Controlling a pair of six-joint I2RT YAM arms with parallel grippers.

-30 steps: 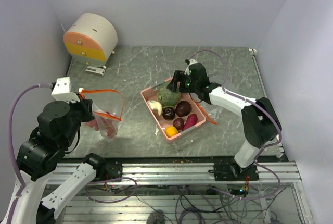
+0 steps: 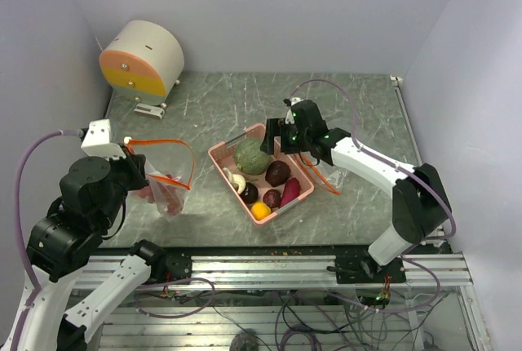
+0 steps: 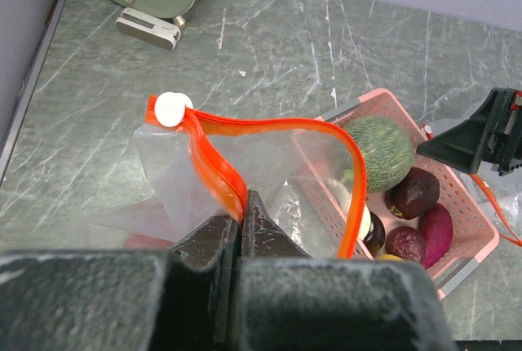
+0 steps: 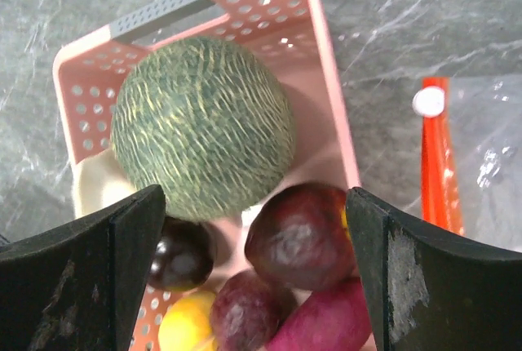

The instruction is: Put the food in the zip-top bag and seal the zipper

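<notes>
An open zip bag (image 2: 167, 192) with an orange zipper hangs from my left gripper, which is shut on it. Something reddish shows through its plastic. The pink basket (image 2: 221, 156) holds a green melon (image 4: 200, 122), a pale item (image 3: 341, 194), dark round produce (image 4: 295, 241), a purple oblong (image 4: 333, 326) and a yellow fruit (image 4: 182, 326). My right gripper is part open above the basket, with nothing seen held between its fingers.
A second orange-zip bag (image 4: 481, 155) lies right of the basket. A cream and yellow drum (image 2: 139, 65) stands at the back left. The back middle of the counter is clear.
The basket has shifted left from about a second ago, and the melon sits differently in it. My right gripper has moved slightly about above it. The left arm has not moved.
</notes>
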